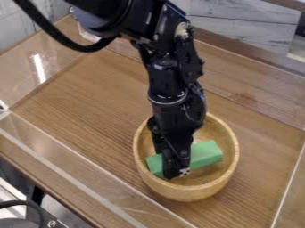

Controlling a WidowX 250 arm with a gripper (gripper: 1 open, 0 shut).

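A pale yellow bowl [217, 181] sits on the wooden table toward the front right. Inside it lies a green block [202, 154]. My black gripper [173, 167] reaches down from the top into the bowl, its fingertips at the left part of the green block and shut on it. The fingers hide part of the block.
The wooden table [78, 102] is bare to the left and right of the bowl. A pale wood-patterned wall stands behind, and a dark cable shows at the bottom left edge.
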